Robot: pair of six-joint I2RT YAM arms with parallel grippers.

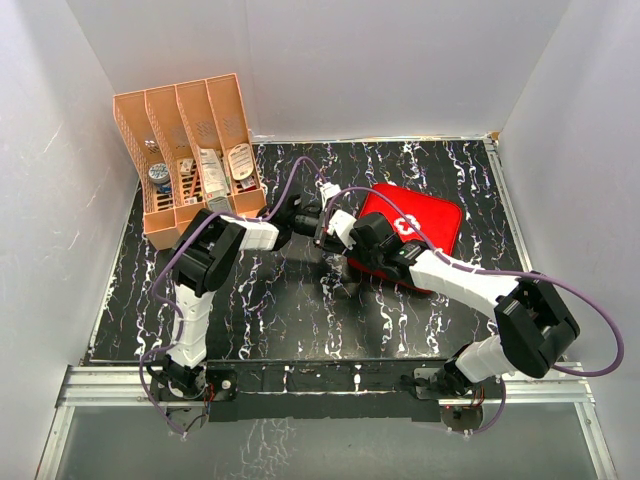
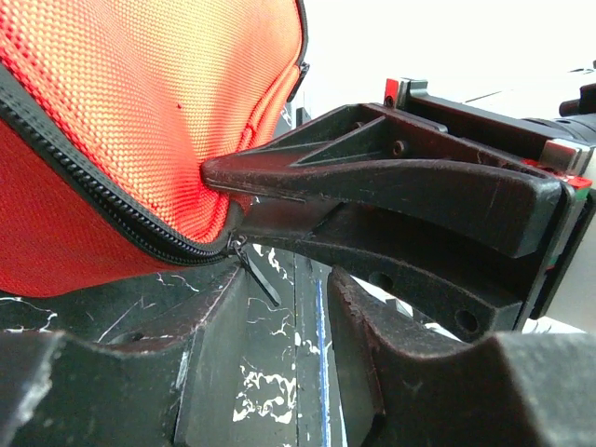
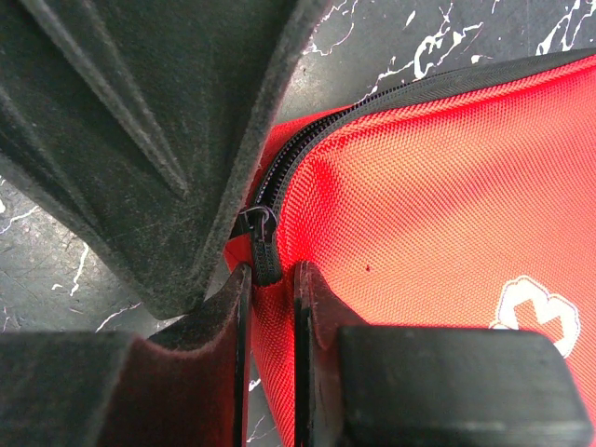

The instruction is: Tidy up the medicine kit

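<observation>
The red medicine bag point(image 1: 440, 215) with its white emblem point(image 1: 408, 225) lies right of centre in the top view. A black zipper point(image 2: 112, 209) runs around it to a near corner, where a slider point(image 3: 259, 222) sits and a thin dark pull tab point(image 2: 261, 275) hangs down. My right gripper is shut on the red fabric of that corner, just below the slider. Facing it, my left gripper stands open, its fingers point(image 2: 209, 372) apart near the hanging tab. Whether the tab lies between them or beyond them I cannot tell.
An orange compartment organizer point(image 1: 160, 225) stands at the back left, holding a round tin point(image 1: 159, 175), a white box point(image 1: 212, 172) and other small items. Walls close in both sides and the back. The front middle of the marbled table point(image 1: 300, 325) is clear.
</observation>
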